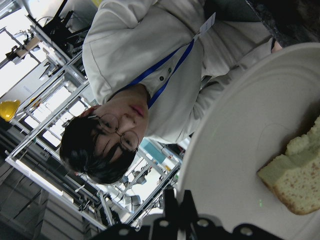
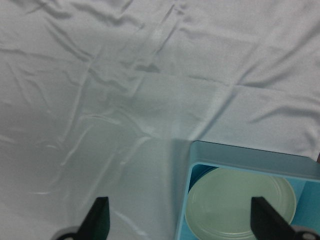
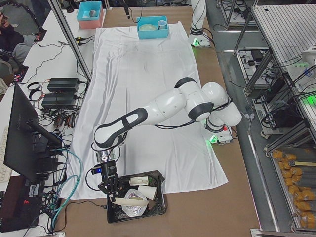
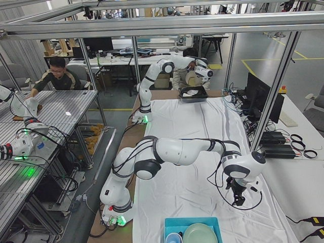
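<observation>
My left gripper (image 3: 109,192) is shut on the rim of a white plate (image 1: 235,145), which is tilted steeply over a black bin (image 3: 158,205). A slice of bread (image 1: 292,185) rests against the plate's face in the left wrist view. Foil (image 3: 133,210) and pale items show in the bin. My right gripper is open above the white cloth, just by a blue bin (image 2: 225,155) holding a pale green plate (image 2: 240,200); the blue cup (image 4: 173,239) is beside that plate in the camera right view.
A person (image 1: 125,110) in a light jacket stands close behind the black bin. A monitor (image 3: 27,148) and cables line the left side. Most of the white cloth (image 3: 143,64) between the two bins is clear.
</observation>
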